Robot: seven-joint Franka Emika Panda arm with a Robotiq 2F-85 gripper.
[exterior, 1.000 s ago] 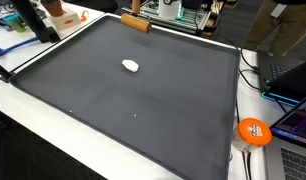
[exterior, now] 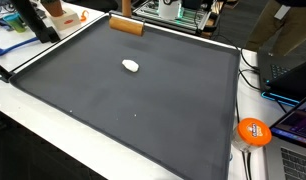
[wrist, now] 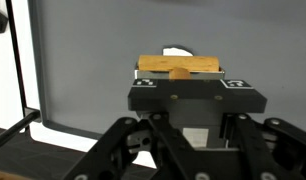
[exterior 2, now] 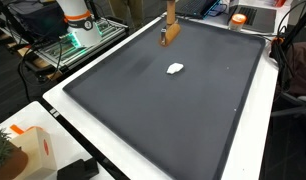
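Note:
A wooden mallet-like piece hangs head down at the far edge of the dark board; its cylindrical head (exterior: 126, 25) lies level and an upright handle (exterior 2: 171, 8) rises from it out of view. Seen from above in the wrist view, the head (wrist: 198, 65) lies beyond my gripper. The black fingers are shut on the handle, whose brown round end (wrist: 179, 73) shows between them. Whether the head touches the board cannot be told. A small white piece (exterior: 130, 66) lies flat on the board, apart from the head and partly hidden behind it in the wrist view.
The dark board (exterior 2: 183, 110) is otherwise bare, with a white table border round it. An orange-lidded container (exterior: 253, 132) stands off its side, near cables and a laptop. Pots and clutter (exterior: 59, 14) fill the far left corner.
The mallet head was slightly farther right in exterior view 1 about a second ago. Now it is lower and slightly further left. The white piece has stayed put.

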